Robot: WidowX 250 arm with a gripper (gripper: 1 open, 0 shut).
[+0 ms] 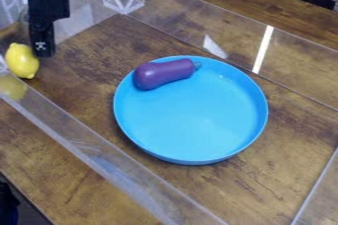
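My dark gripper [42,43] hangs at the upper left of the camera view, shut, with nothing visible between its fingers. A yellow lemon-like object [23,61] lies just below and left of it on the wooden floor of the enclosure. To the right, a purple eggplant [164,72] lies on the upper left part of a round blue plate [199,130].
Clear plastic walls bound the wooden surface [93,71] at the back, right and front left. The wood between my gripper and the plate is bare.
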